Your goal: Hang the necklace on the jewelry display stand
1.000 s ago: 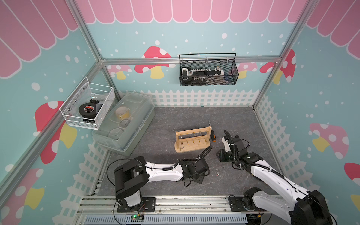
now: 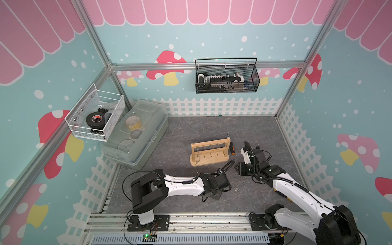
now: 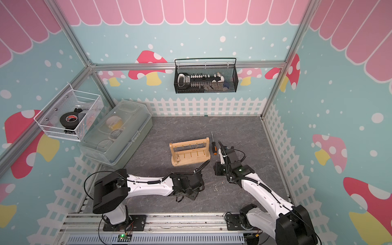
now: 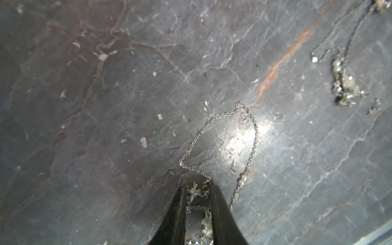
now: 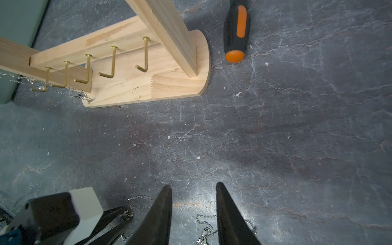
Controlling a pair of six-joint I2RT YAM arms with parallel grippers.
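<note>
The wooden display stand [image 2: 209, 157] [image 5: 171, 87] stands mid-table, its gold hooks showing in the right wrist view; a chain hangs at its left end. Silver necklaces lie on the table: a looped chain [image 4: 253, 151] under my left gripper and a bunched one [image 4: 346, 85] beyond it. My left fingertips are low over the loop's clustered end, slightly parted; whether they grip it is unclear. My right gripper hangs above the table in front of the stand, open, with part of a necklace on the table showing between its fingers.
A screwdriver [image 5: 234, 36] lies just right of the stand. A translucent storage box [image 2: 151, 118] fills the left back of the table. Wire baskets hang on the back [image 2: 227, 89] and left walls. The right back of the table is clear.
My left gripper has moved right and slightly toward the back over the last second. The right arm has shifted only slightly. The stand stays in place.
</note>
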